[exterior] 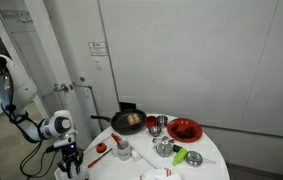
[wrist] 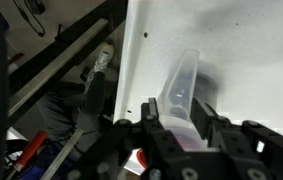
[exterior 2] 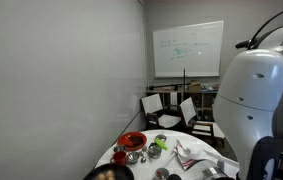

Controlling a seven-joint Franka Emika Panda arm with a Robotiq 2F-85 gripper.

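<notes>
At the left end of the white table, my gripper point(exterior: 71, 165) points down, low over a white object that it largely hides in exterior view 1. In the wrist view a pale, translucent, elongated object point(wrist: 183, 80) reaches out from between the dark fingers. Its near end is a whitish rounded part, partly covered by the gripper. The fingers stand apart on either side of it; whether they press on it is unclear. Exterior view 2 does not show the gripper clearly.
A black pan point(exterior: 129, 122) with brown food, a red bowl point(exterior: 185, 129), several metal pots point(exterior: 164, 147), a green item point(exterior: 180, 156) and a white cloth point(exterior: 161, 174) occupy the table's middle and right. A red-handled utensil point(exterior: 98, 160) lies close to the gripper. The table's edge is near.
</notes>
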